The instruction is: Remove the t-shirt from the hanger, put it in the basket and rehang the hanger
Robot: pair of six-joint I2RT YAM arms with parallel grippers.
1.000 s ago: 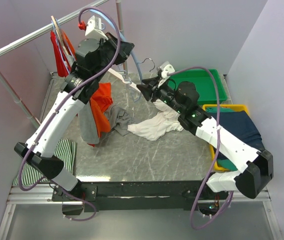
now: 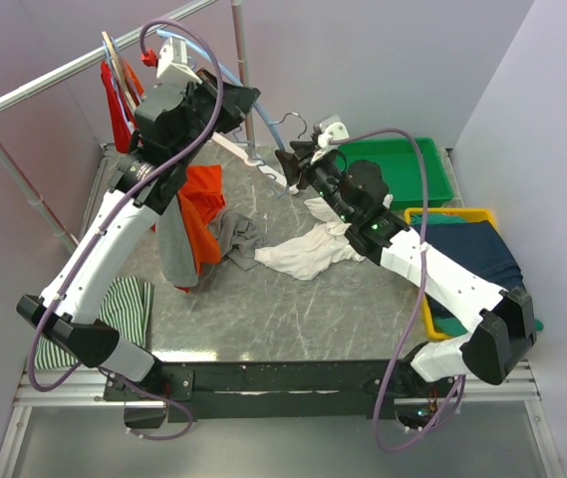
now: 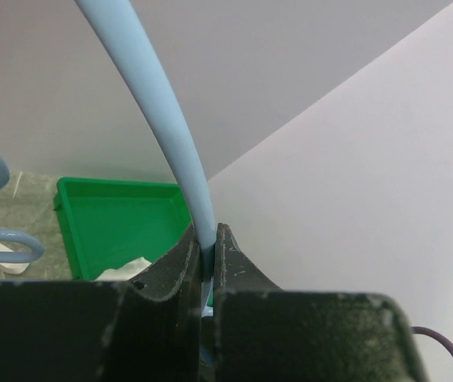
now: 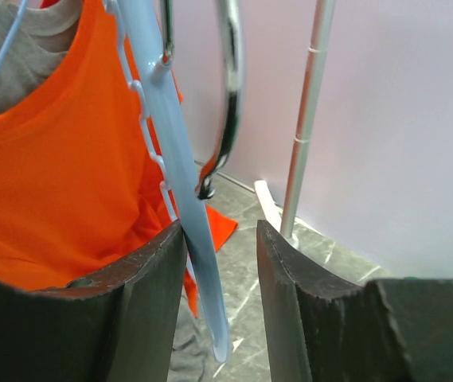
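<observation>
A light blue hanger point(image 3: 162, 119) runs through my left gripper, which is shut on it near the rail in the top view. In the right wrist view the hanger point(image 4: 180, 175) hangs down with its tip between my right gripper's open fingers. Orange cloth point(image 4: 67, 191) and grey cloth point(image 4: 27, 64) lie behind it; whether either is on this hanger I cannot tell. A pale cloth point(image 2: 303, 254) lies on the grey floor.
The metal rail point(image 2: 54, 82) holds more hangers and red cloth at the left. A green bin point(image 2: 408, 169) and a yellow bin point(image 2: 413, 309) with dark cloth stand at the right. Striped cloth point(image 2: 124, 309) lies front left.
Both arms have shifted slightly leftward, with the hanger moving along in my left gripper.
</observation>
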